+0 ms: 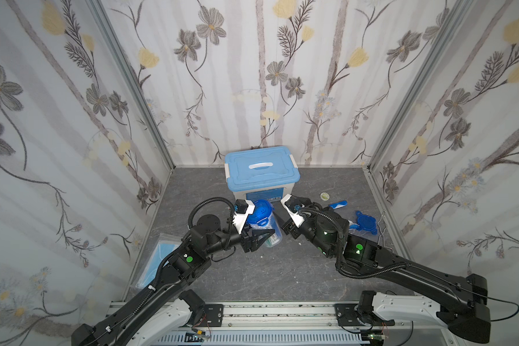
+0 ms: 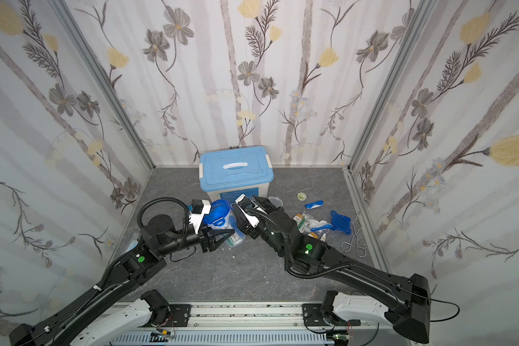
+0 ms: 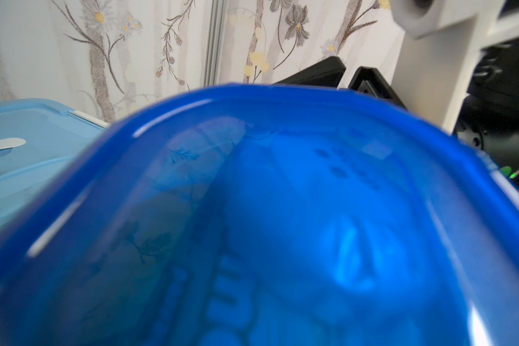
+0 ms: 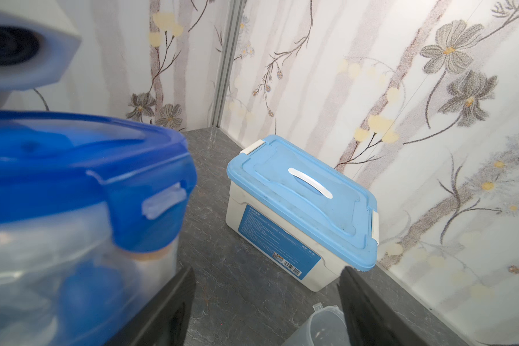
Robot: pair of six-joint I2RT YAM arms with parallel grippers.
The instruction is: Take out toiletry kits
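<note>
A clear container with a translucent blue lid (image 1: 260, 212) stands tilted between my two arms, its base toward the lower right. My left gripper (image 1: 258, 238) is right at its near side; whether its fingers hold the container does not show clearly. In the left wrist view the blue lid (image 3: 305, 219) fills the frame and hides my fingers. Dark shapes show through it. My right gripper is open, nothing between its spread fingers, with the container (image 4: 144, 259) close on its left. Toiletry bottles and packets (image 2: 309, 222) lie on the right side, partly behind my right arm.
A storage box with a light blue lid (image 1: 261, 161) stands closed against the back wall. Near it is a clear cup (image 4: 320, 328). Blue plastic pieces (image 1: 364, 222) and metal tongs (image 2: 354, 239) lie far right. A flat blue packet (image 1: 158, 262) lies left. The front floor is mostly clear.
</note>
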